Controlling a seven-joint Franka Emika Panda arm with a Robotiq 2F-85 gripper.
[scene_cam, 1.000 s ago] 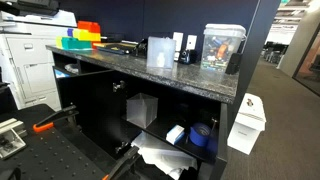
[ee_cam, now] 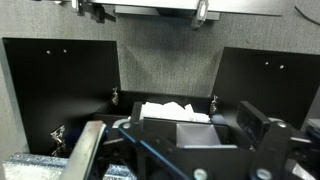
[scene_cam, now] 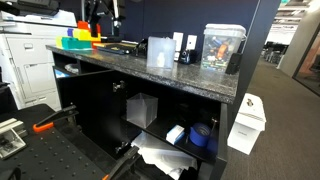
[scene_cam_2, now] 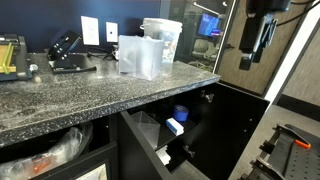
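Note:
My gripper hangs in the air at the upper right of the second exterior view, its fingers apart. At the top left of the first exterior view, part of the arm shows near the colored blocks. From the wrist, I look down on an open cabinet with a door swung out at each side. A white cloth and a clear bin show between the fingers, well below them. Nothing appears held.
On the dark counter stand a translucent white container and a clear lidded tub. A blue round item and a small white-and-blue box sit inside the cabinet. A white box stands outside it.
The arm has come into the upper left of the first exterior view, where it did not show before. The cabinet's contents and the counter objects look unmoved.

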